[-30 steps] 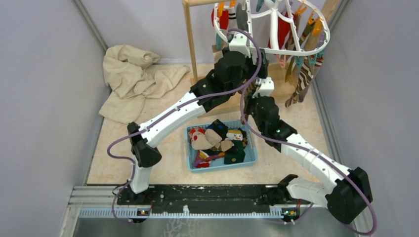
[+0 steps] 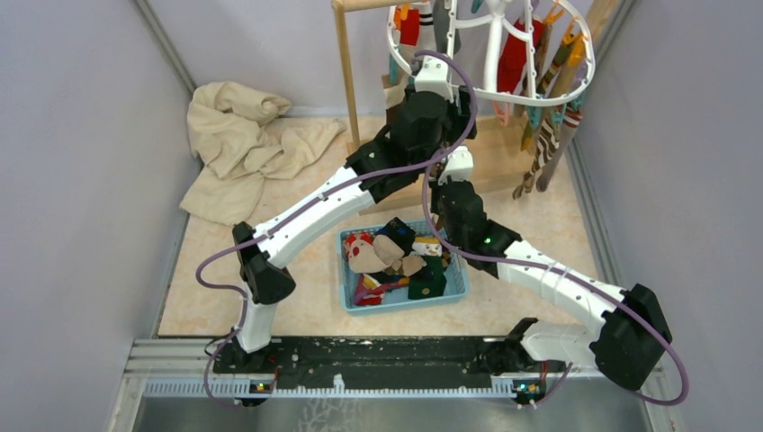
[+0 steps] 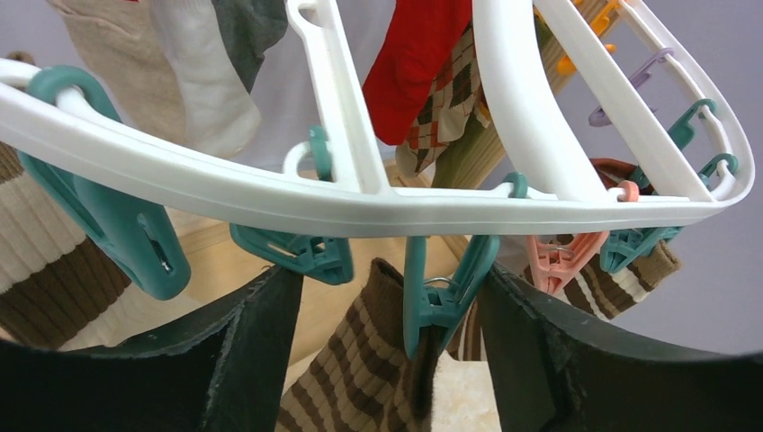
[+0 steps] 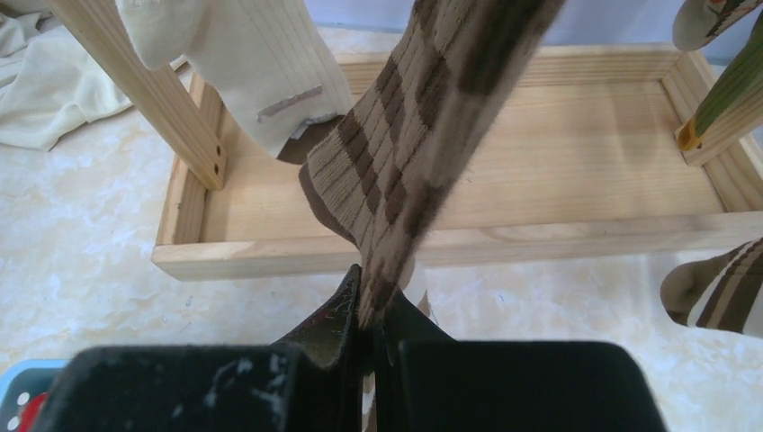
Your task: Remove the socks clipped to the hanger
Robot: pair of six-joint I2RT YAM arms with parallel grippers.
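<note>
The white hanger (image 3: 360, 211) spans the left wrist view, with several clips along its rim. My left gripper is partly open beneath the rim. Between its fingers is a teal clip (image 3: 441, 292), close to the right-hand finger. A brown striped sock (image 3: 351, 369) meets that clip's lower end, one top corner loose beside it. In the right wrist view my right gripper is shut on a brown patterned sock (image 4: 387, 171), which stretches up from the fingertips. Another clip (image 3: 306, 256) is near the left-hand finger.
More socks, including a red sock (image 3: 418, 67) and a striped sock (image 2: 547, 148), hang around the hanger. The blue basket (image 2: 346, 292) below holds several socks. A wooden frame (image 4: 540, 229) stands behind; beige cloth (image 2: 256, 153) lies at left.
My right gripper has moved left, towards the space under the left gripper. The hanger has shifted slightly left. My left arm is almost still, with its visible finger moved slightly inward.
</note>
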